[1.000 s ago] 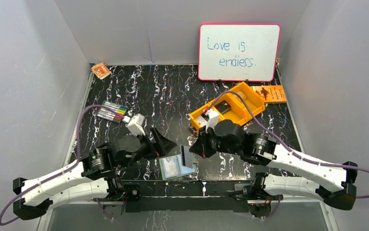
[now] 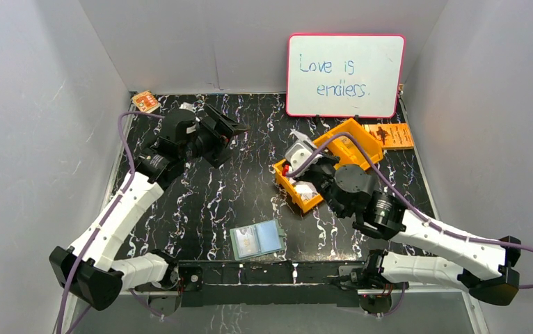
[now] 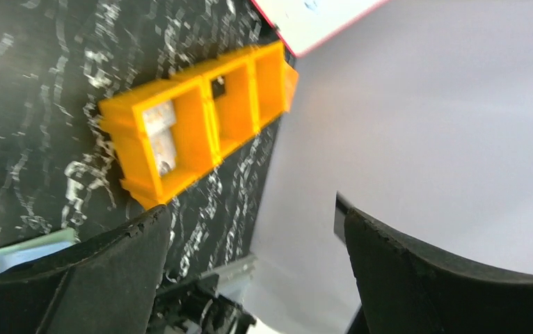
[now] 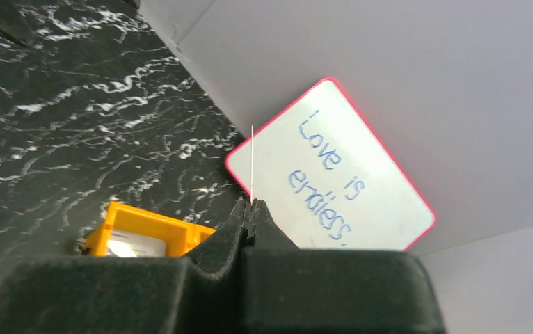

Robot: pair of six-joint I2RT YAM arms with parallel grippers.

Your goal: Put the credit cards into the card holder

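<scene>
The card holder (image 2: pixel 257 239), pale blue with clear pockets, lies open near the table's front edge; one pocket shows a printed insert. Its corner (image 3: pixel 27 254) enters the left wrist view. My left gripper (image 2: pixel 232 145) is raised over the left-middle of the table, fingers wide apart and empty. In the right wrist view, my right gripper is shut on a thin card (image 4: pixel 252 163), seen edge-on as a pale line from the fingertips. From above, this card shows as a pale sliver at the right gripper's tip. White cards (image 3: pixel 162 136) are inside the yellow bin's near compartment.
The yellow bin (image 2: pixel 353 124) stands right of centre, partly under the right arm. A whiteboard (image 2: pixel 346 75) leans at the back, an orange book (image 2: pixel 392 136) beside it. Another orange item (image 2: pixel 146 101) lies back left. The table's middle is clear.
My left gripper has moved toward the back, away from the card holder. My right gripper has turned and lifted away from the holder, and the card has gone with it.
</scene>
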